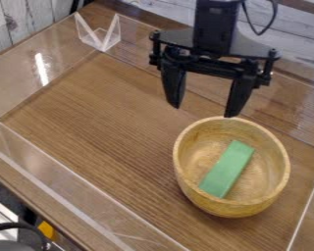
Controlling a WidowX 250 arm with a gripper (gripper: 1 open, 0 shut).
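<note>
My black gripper (207,86) hangs at the upper middle, above and behind a yellow bowl (199,196), with its two fingers spread wide and nothing visible between them. A green rectangular block (226,172) lies inside the bowl, tilted lengthwise from upper right to lower left.
The wooden table (87,127) is largely clear to the left of the bowl. A white angular object (97,34) stands at the back left. A cable loops beside the arm at top right. The table's edge runs along the lower left.
</note>
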